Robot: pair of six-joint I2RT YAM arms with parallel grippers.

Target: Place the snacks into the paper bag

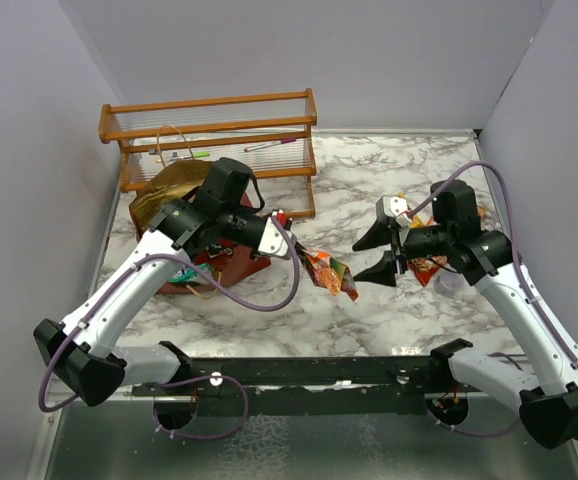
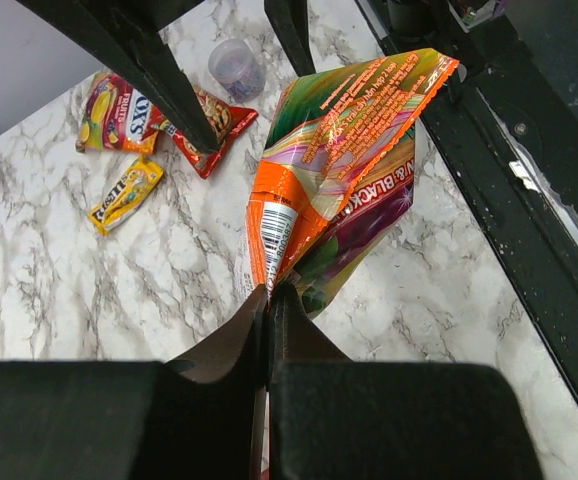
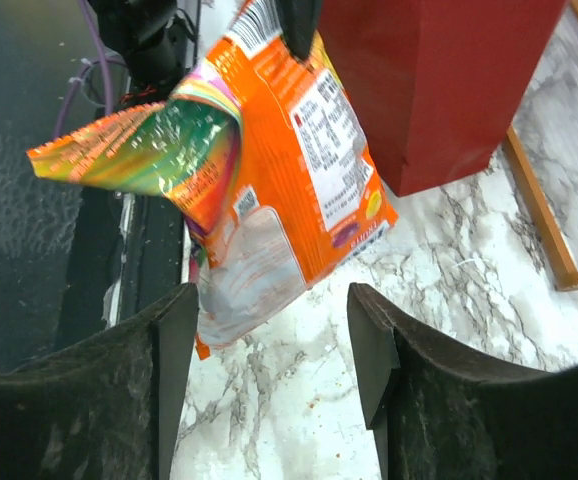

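Note:
An orange and green snack packet [image 2: 314, 170] hangs over the middle of the table, and my left gripper is shut on its upper end. From the right wrist view the same packet [image 3: 299, 150] shows its orange back with white labels. My right gripper [image 1: 377, 258] stands open a little to the right of the packet, with nothing between its fingers. The red-brown paper bag [image 1: 231, 262] stands at the left, partly covered by the left arm. A Fox's packet [image 2: 119, 110], a red snack packet [image 2: 209, 130] and a yellow packet [image 2: 126, 193] lie on the table.
A wooden rack [image 1: 209, 105] stands at the back left beside the bag. A small clear cup [image 2: 236, 70] sits near the snacks on the right. The marble table [image 1: 369, 165] is bare at the back middle.

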